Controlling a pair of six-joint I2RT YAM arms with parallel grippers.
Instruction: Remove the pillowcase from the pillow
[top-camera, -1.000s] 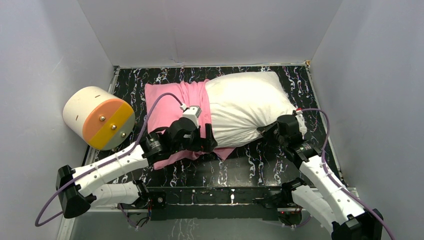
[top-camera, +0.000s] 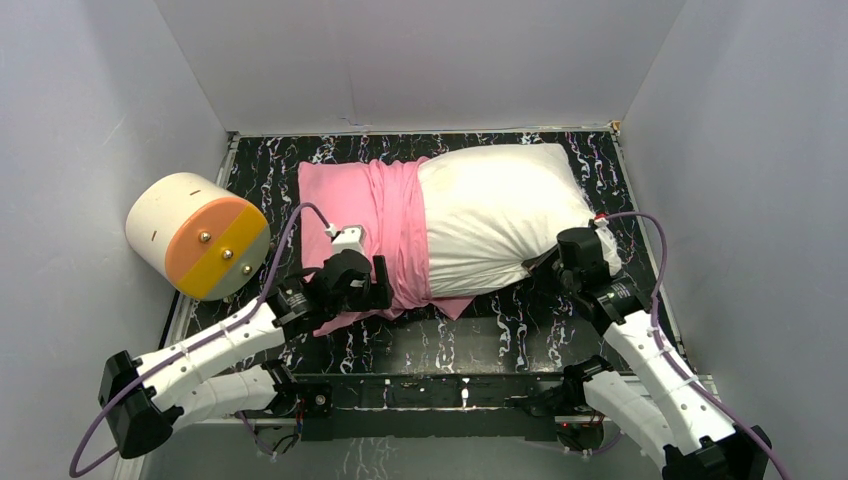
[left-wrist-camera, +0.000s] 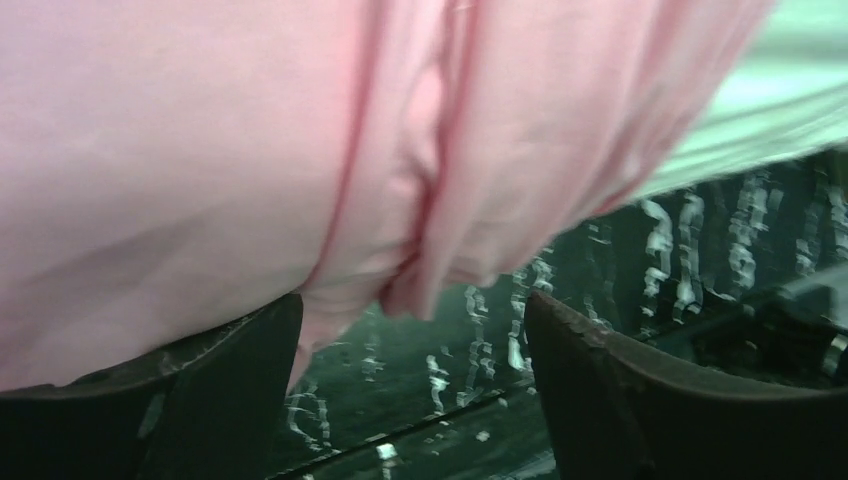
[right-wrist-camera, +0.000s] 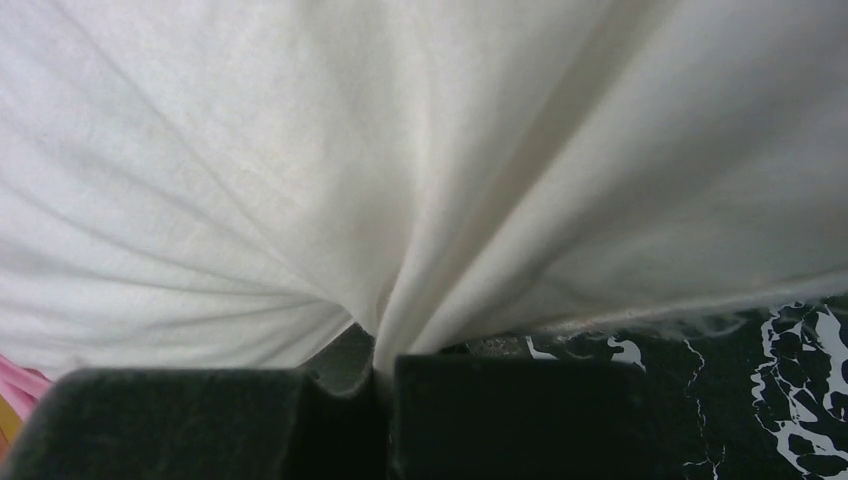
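Half of the white pillow lies bare on the right, while the pink pillowcase covers its left half and is bunched in folds along its open edge. My right gripper is shut on a gathered fold of the pillow's lower right part. Over the lower part of the pillowcase, my left gripper stands open, its fingers apart. In the left wrist view, pink folds hang just beyond and between the fingertips, blurred; nothing looks pinched.
On the left, a large striped cylinder stands beside the dark marbled table. Grey walls enclose the back and sides. Free table shows in front of the pillow.
The left gripper swung left. Pillow and pillowcase have shifted slightly right; the right arm moved only a little.
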